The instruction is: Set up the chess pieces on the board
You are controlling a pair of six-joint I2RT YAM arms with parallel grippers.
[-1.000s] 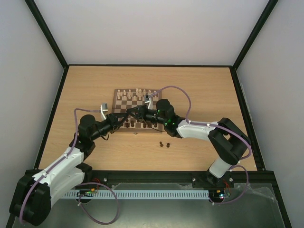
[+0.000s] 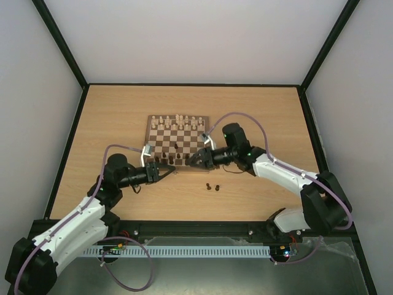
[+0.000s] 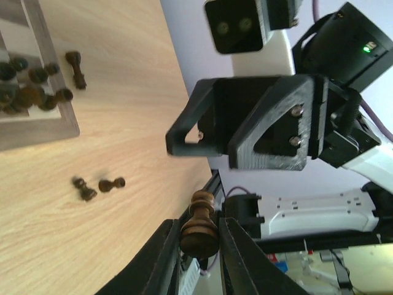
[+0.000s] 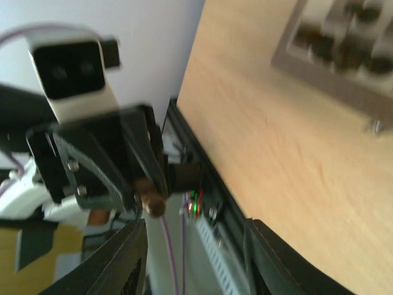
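Observation:
A dark brown chess piece (image 3: 199,230) is pinched between the fingers of my left gripper (image 2: 170,167), its round base toward the left wrist camera. My right gripper is open, with nothing between its fingers; in the top view it hovers near the board's front right part. The same held piece (image 4: 153,204) shows in the left gripper in the right wrist view, apart from the right fingers. The chessboard (image 2: 204,144) carries pale pieces (image 2: 178,120) at its far side and dark pieces at its near side, partly covered by the grippers.
Two loose dark pieces (image 2: 213,187) are on the table in front of the board's right side. Another dark piece (image 3: 77,69) is off the board's edge in the left wrist view. Bare wood (image 2: 258,200) lies to the right front. The two grippers are close together.
The arms have drawn apart, the right moving rightward and the left toward the front.

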